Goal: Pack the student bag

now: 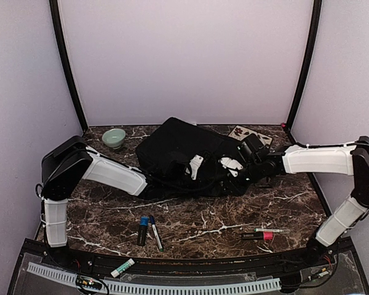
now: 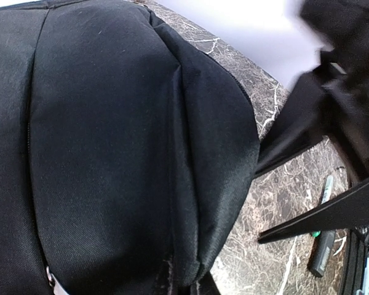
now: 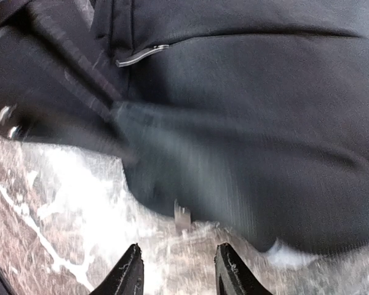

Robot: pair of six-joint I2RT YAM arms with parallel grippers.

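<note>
The black bag (image 1: 172, 138) lies at the back middle of the table, filling much of both wrist views. My left gripper is shut on a fold of the bag's fabric, low in the left wrist view. My right gripper is open beside the bag's edge, over bare marble, with nothing between its fingers. A zip (image 3: 141, 54) with a pale pull shows on the bag. A blue-capped marker (image 1: 142, 230), a white pen (image 1: 155, 233), a pink-capped marker (image 1: 256, 236) and a thin pen (image 1: 270, 231) lie on the front of the table.
A green bowl (image 1: 114, 138) stands at the back left, and a patterned flat item (image 1: 240, 133) lies behind the bag at right. A glue stick (image 1: 122, 267) lies at the front edge. The front middle of the table (image 1: 197, 233) is clear.
</note>
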